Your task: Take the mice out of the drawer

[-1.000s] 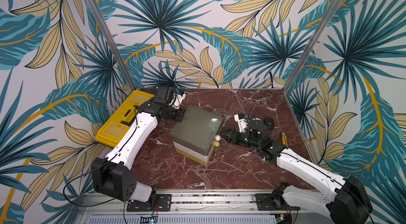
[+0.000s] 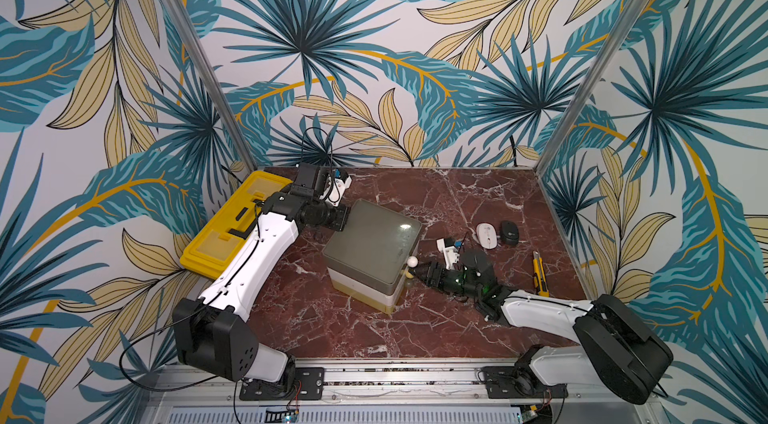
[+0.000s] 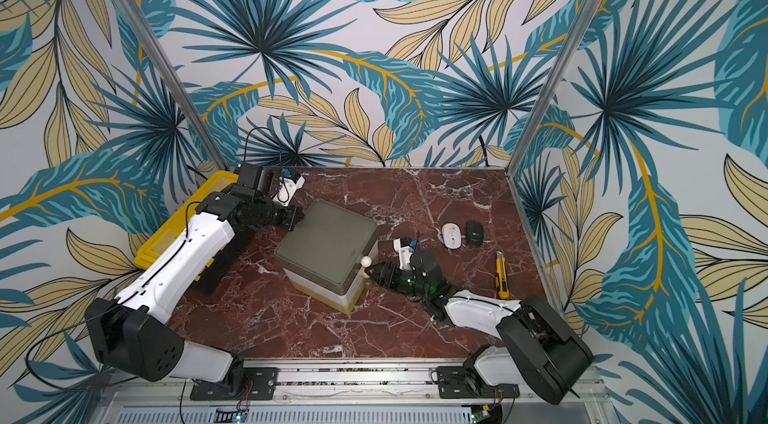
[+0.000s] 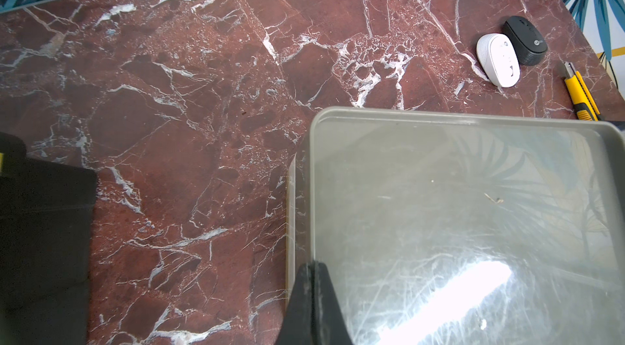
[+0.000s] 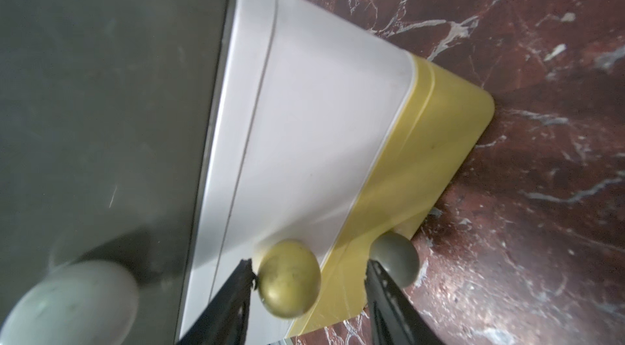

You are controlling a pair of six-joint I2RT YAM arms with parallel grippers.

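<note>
The drawer unit has a grey top tier, a white middle and a yellow base, and no tier is visibly pulled out. Its white knob, yellow knob and grey knob face right. My right gripper stands open, with the yellow knob of the white tier between its fingers, nearer the left one. At the unit's left top rim, my left gripper is shut with its tips against the edge; whether it pinches the rim is unclear. A white mouse and a black mouse lie on the table.
A yellow-lidded toolbox stands at the left, beside the left arm. Right of the mice lies a yellow cutter. Behind the unit the marble table is bare, as is its front strip.
My right gripper has come down from the white knob and moved in around the yellow knob. The left arm and the unit look almost still.
</note>
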